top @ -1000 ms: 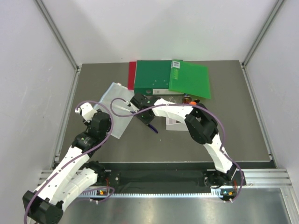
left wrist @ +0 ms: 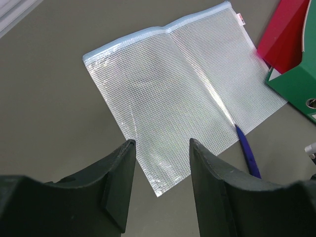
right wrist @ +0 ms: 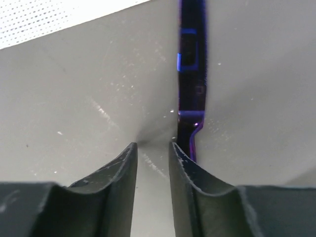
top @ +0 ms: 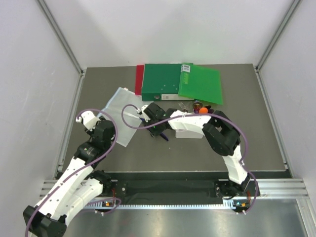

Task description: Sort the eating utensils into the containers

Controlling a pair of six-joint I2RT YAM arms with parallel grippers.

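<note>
A dark blue-purple utensil (right wrist: 191, 84) lies on the grey table, its upper end cut off in the right wrist view. My right gripper is low over the table, part open with bare table between its fingers. Its right fingertip (right wrist: 174, 148) overlaps the utensil's near end; whether they touch is unclear. In the left wrist view the same utensil (left wrist: 248, 155) extends from the mesh pouch. A white container (top: 189, 134) stands partly hidden under my right arm. At the left, my left gripper is open and empty above the table.
A translucent mesh pouch (left wrist: 153, 94) lies flat at the left. Green binders (top: 161, 79) and a red folder (top: 139, 79) are at the back. An orange item (top: 203, 110) and metallic pieces sit by the right forearm. The front and right of the table are clear.
My right arm has shifted slightly right and toward the front, bringing its gripper nearer the utensil's near end. The left arm has shifted slightly left over the whole second.
</note>
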